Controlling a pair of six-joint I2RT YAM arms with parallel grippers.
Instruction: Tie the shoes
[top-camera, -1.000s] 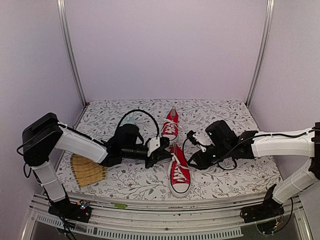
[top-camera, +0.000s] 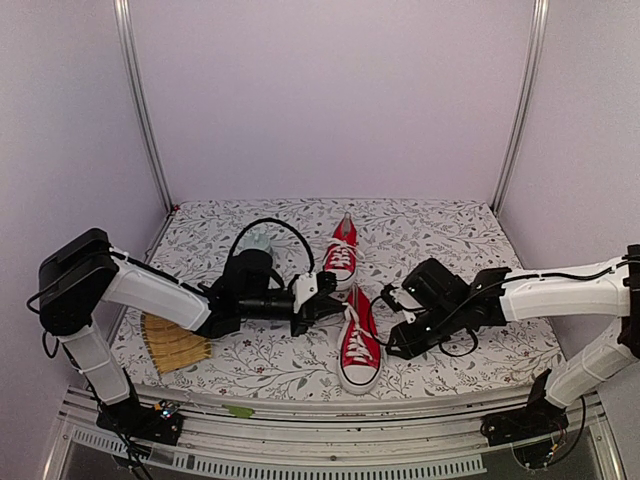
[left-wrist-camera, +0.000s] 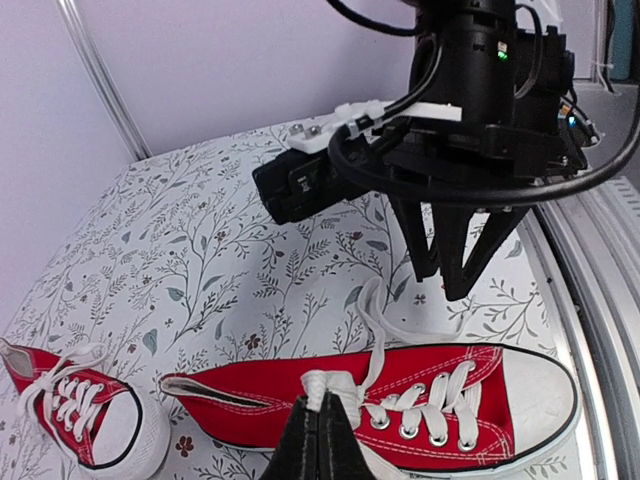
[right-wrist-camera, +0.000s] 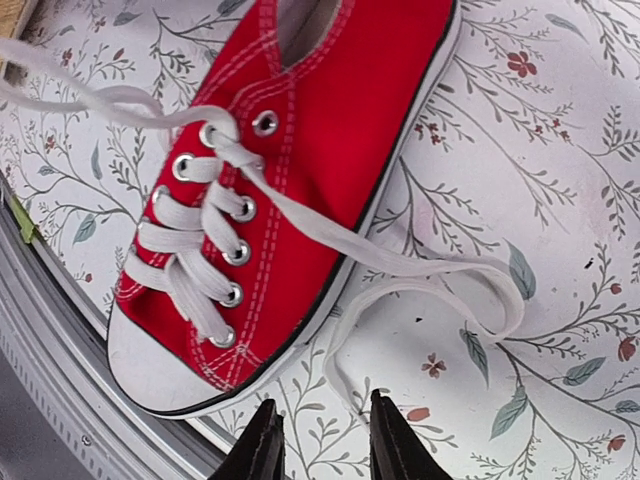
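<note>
Two red shoes with white laces lie on the floral cloth. The nearer shoe (top-camera: 358, 362) has its toe toward the front edge; the farther shoe (top-camera: 340, 258) sits behind it. My left gripper is shut on one white lace (left-wrist-camera: 336, 384) of the nearer shoe, pulled out to its left. The right gripper is parted above the cloth beside that shoe, nothing between its fingers. Just ahead of those fingertips ends the other lace (right-wrist-camera: 345, 391), which runs loose from the knot area (right-wrist-camera: 240, 154), folding back on the cloth.
A woven brown mat (top-camera: 174, 342) lies at the left of the table. The two arms face each other close across the nearer shoe. Cloth at the back right (top-camera: 440, 228) is bare.
My right gripper is now lower than at first. The left gripper stays nearly still beside the shoe.
</note>
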